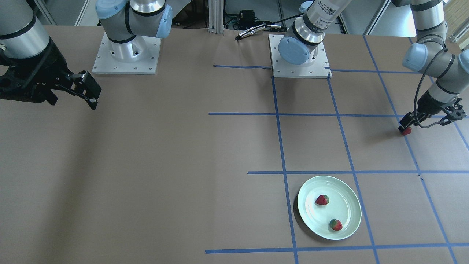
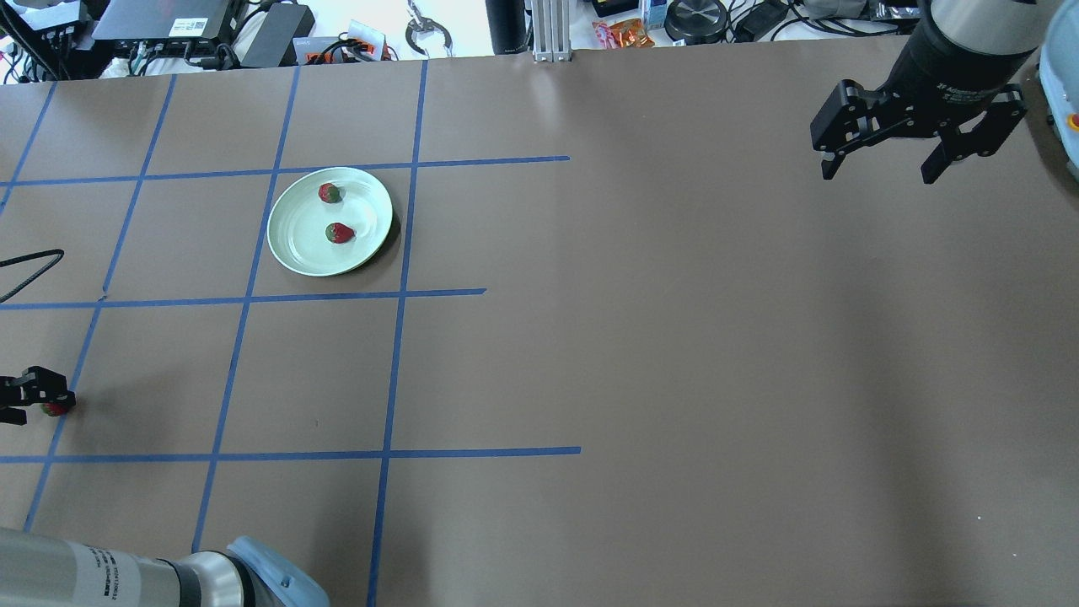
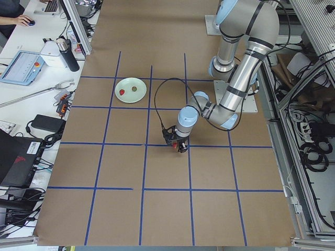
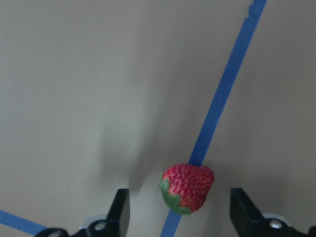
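A red strawberry point(image 4: 186, 185) with a green cap lies on blue tape on the table, centred low in the left wrist view between the two open fingers of my gripper. In the front view the gripper point(image 1: 406, 128) hangs just over that strawberry point(image 1: 407, 131), partly hiding it; the top view shows it at the left edge. A pale plate point(image 1: 316, 215) holds two more strawberries, one point(image 1: 322, 200) nearer its middle and another point(image 1: 336, 225) toward its rim.
The table is marked with a blue tape grid and is mostly clear. Another arm's black gripper point(image 1: 79, 88) hangs at the left of the front view, and further arm bases point(image 1: 299, 70) stand along the back edge.
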